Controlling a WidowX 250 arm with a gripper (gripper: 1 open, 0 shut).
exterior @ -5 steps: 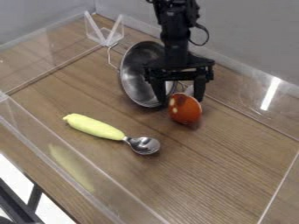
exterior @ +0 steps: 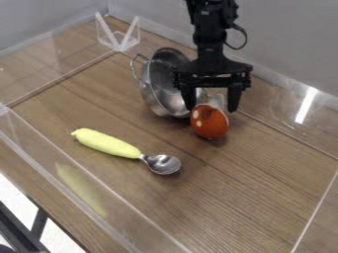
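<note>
My black gripper [exterior: 209, 79] reaches down from the top centre with its fingers spread open, one over the steel pot and the other to its right. Below it a red-orange round object [exterior: 209, 122] sits on the wooden table, close against the right side of the tilted steel pot [exterior: 158, 79]. Something pale, partly hidden, is just behind the round object.
A spoon with a yellow handle [exterior: 109, 143] lies at the front left of the table. A clear plastic corner bracket stands at the back left, near the walls. The front right of the table is clear.
My gripper has moved slightly to the right since about a second ago. The red object has shifted slightly at most, but the pot has turned and moved to the right.
</note>
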